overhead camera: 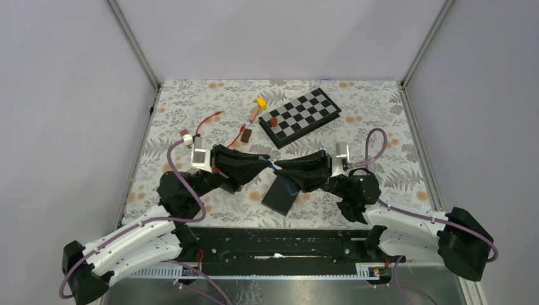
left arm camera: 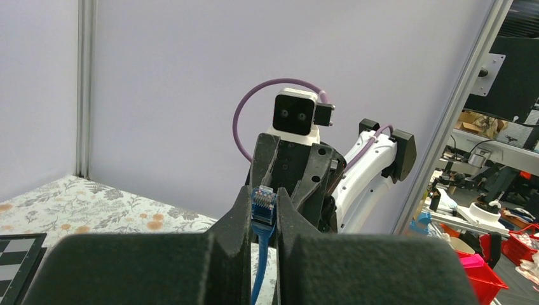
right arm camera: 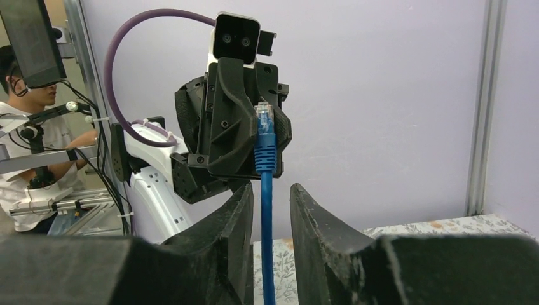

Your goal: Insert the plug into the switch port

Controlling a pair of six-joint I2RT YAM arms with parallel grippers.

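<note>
The blue cable's plug (left arm camera: 263,206) (right arm camera: 266,143) is upright, pinched in my left gripper (overhead camera: 264,162), with its clear connector tip at the top. My right gripper (overhead camera: 278,166) faces it closely from the right, part open. In the right wrist view, the cable (right arm camera: 267,235) runs down between its fingers, seemingly untouched by them. I cannot identify the switch port in these views.
A checkerboard (overhead camera: 300,114) lies behind the grippers, with a red cable (overhead camera: 210,116) and small blocks to its left. A dark flat slab (overhead camera: 276,203) lies beneath them. The table's back right is clear.
</note>
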